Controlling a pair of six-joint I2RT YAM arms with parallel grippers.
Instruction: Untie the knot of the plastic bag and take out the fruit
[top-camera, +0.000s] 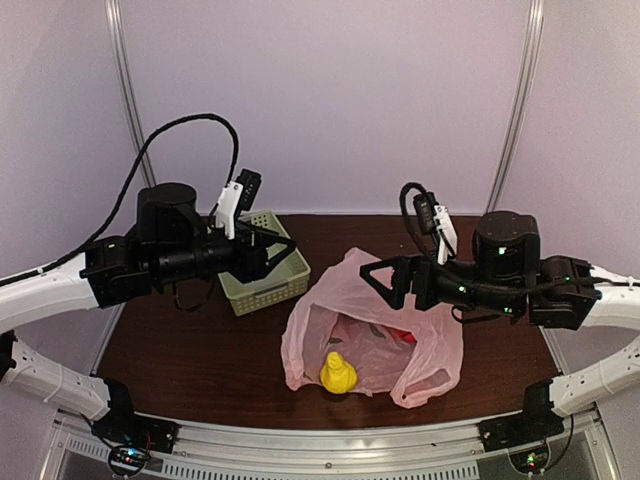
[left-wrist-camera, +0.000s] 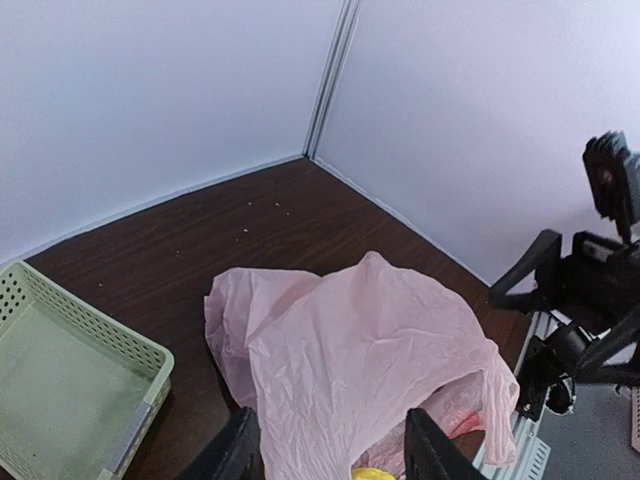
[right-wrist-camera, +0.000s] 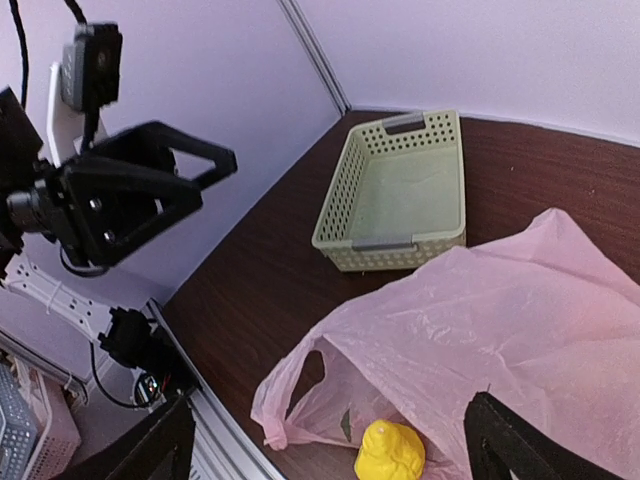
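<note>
The pink plastic bag lies loosely spread on the table, its mouth facing the front edge. At that mouth sits a yellow pear-like fruit, also low in the right wrist view as the yellow fruit. A bit of red fruit shows inside; the bag's upper sheet hides most of the inside. My left gripper hovers left of the bag near the basket; in its wrist view the fingers stand apart, nothing between them. Over the bag's back part, my right gripper is open and empty too.
A pale green basket stands behind and left of the bag, empty where it shows in the right wrist view. Bare dark table lies at the front left. Walls close off the back and sides.
</note>
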